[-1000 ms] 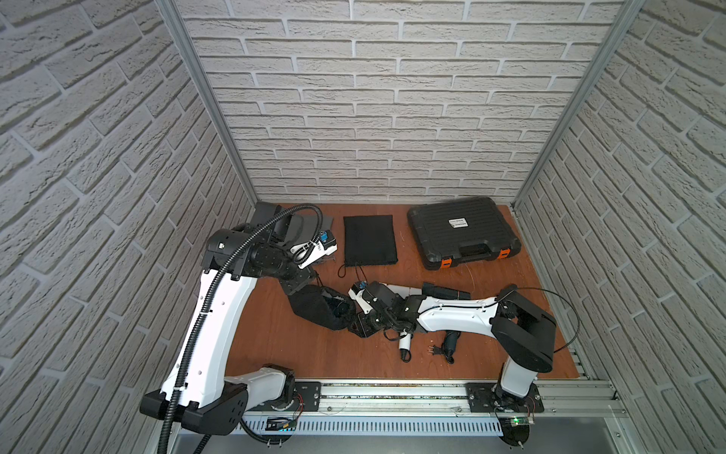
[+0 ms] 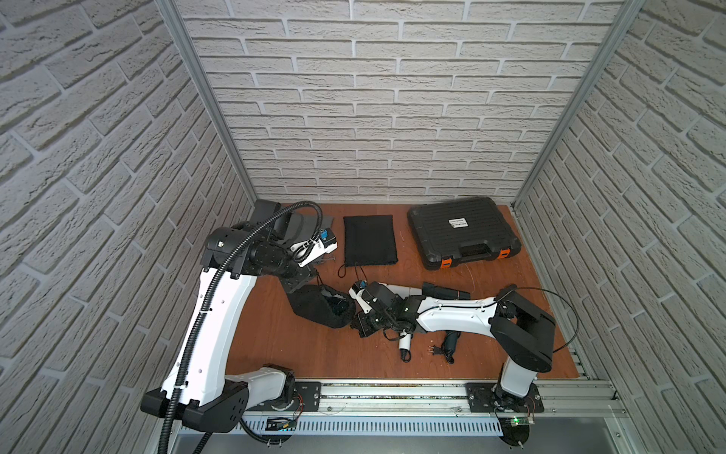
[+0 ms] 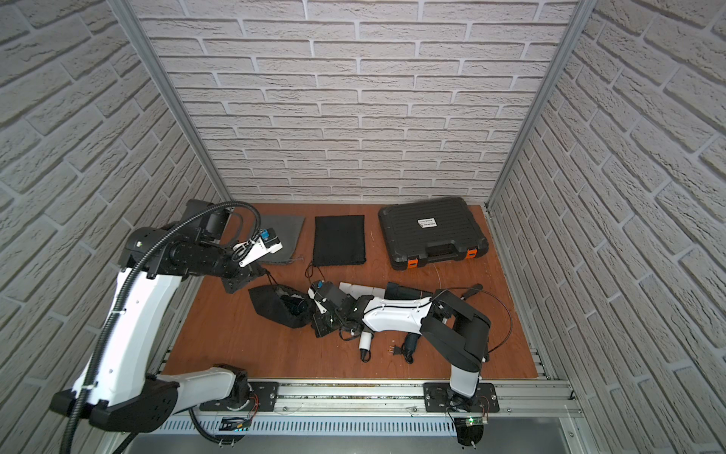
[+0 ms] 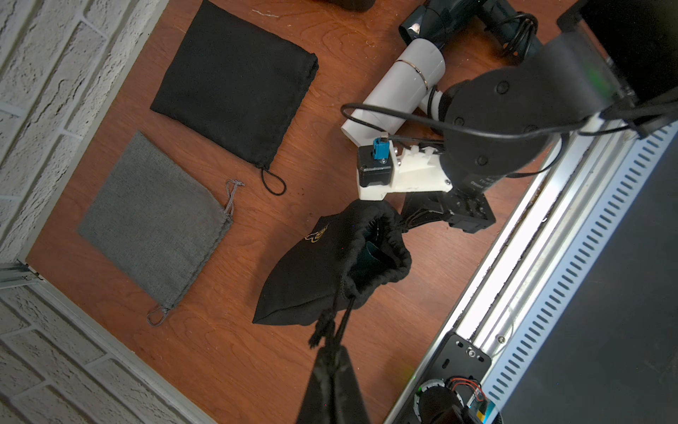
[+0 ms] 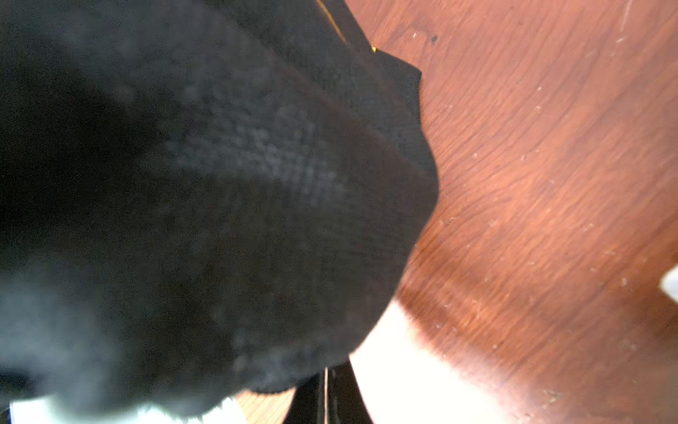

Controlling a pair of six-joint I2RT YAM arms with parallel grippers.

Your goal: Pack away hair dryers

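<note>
A black drawstring bag (image 4: 296,282) (image 2: 310,302) stands mouth-up at the front left, something dark inside it. My left gripper is shut above it, the bag's drawstring (image 4: 326,328) running to its fingertips. Against the bag's right side, my right gripper is shut; the cloth fills much of the right wrist view, and I see nothing held between the fingers. A white hair dryer (image 4: 388,92) and a dark hair dryer (image 4: 452,21) lie to the right, partly behind my right arm.
A grey pouch (image 4: 155,219) and a flat black pouch (image 4: 226,92) lie at the back left and centre. A black case (image 2: 461,227) with orange latches is at the back right. Bare table shows at the front left.
My left arm has risen very slightly in the top left view. The bag and right arm look almost unchanged.
</note>
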